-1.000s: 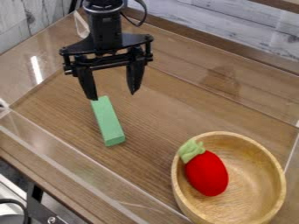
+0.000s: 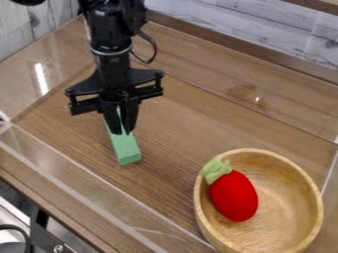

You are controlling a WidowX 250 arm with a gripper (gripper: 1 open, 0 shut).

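The black gripper [image 2: 119, 117] hangs at the upper left of the camera view, low over a flat green block [image 2: 126, 148] lying on the wooden table, covering that block's far end. Its fingertips are close together at the block; whether anything is between them cannot be made out. A wooden bowl [image 2: 297, 217] at the lower right holds a red fruit or vegetable [image 2: 232, 198] with a green leafy top.
The table [image 2: 238, 99] is bare to the right and behind the gripper. Its front left edge runs diagonally, with dark cables beyond it.
The gripper has moved down onto the green block, and its fingers have come closer together. The block and the bowl look unmoved.
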